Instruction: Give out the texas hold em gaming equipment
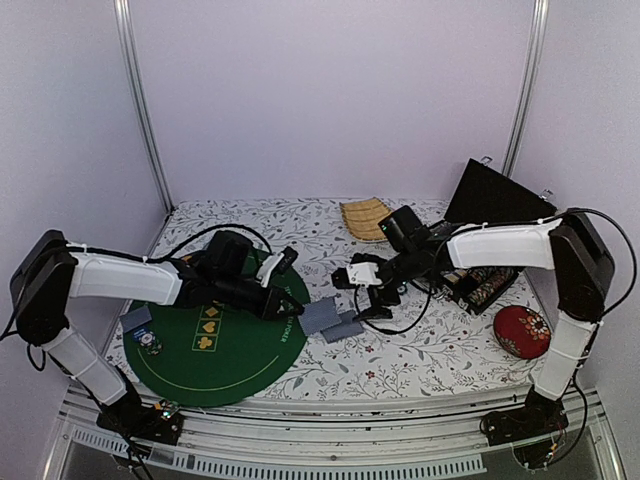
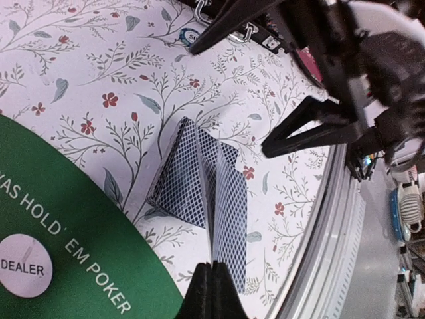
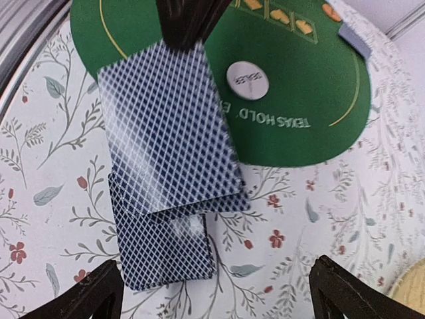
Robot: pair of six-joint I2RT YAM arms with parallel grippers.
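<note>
My left gripper (image 1: 297,308) is shut on the ends of thin blue-patterned playing cards (image 1: 319,316). Seen nearly edge-on in the left wrist view, the held cards (image 2: 230,222) stick out past the fingertips. More blue-backed cards (image 3: 163,252) lie on the floral cloth below, partly covered by the held ones in the right wrist view. To their right, my right gripper (image 1: 358,299) stands open and apart from the cards, nothing between its fingers. The green poker mat (image 1: 215,375) is under the left arm, with a white dealer button (image 2: 25,266) on it.
An open black case (image 1: 490,285) stands at the back right, partly behind the right arm. A red round object (image 1: 521,331) lies at the right, a woven mat (image 1: 367,218) at the back. A blue pack (image 1: 135,318) and chips (image 1: 147,341) sit at the left.
</note>
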